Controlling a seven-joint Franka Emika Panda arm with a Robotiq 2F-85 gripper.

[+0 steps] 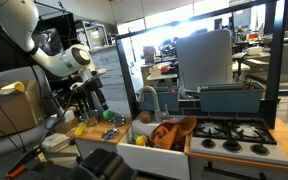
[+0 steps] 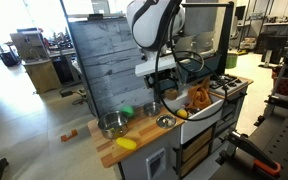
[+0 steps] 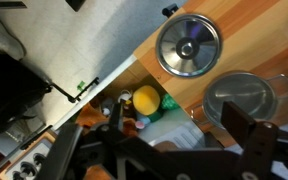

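My gripper hangs above the counter, left of the sink. Seen from the wrist, the gripper is open, its dark fingers spread wide and nothing between them. Beyond the fingertips lies a round metal lid or shallow bowl on the wood. To its lower right is a metal pan with a handle, partly hidden by a finger. Below, between the fingers, a yellow item and a green item show in the sink area.
Exterior view 2 shows a larger metal pot, a green item and a yellow item on the counter. Brown-orange things lie at the sink. A faucet rises behind it; the stove stands right.
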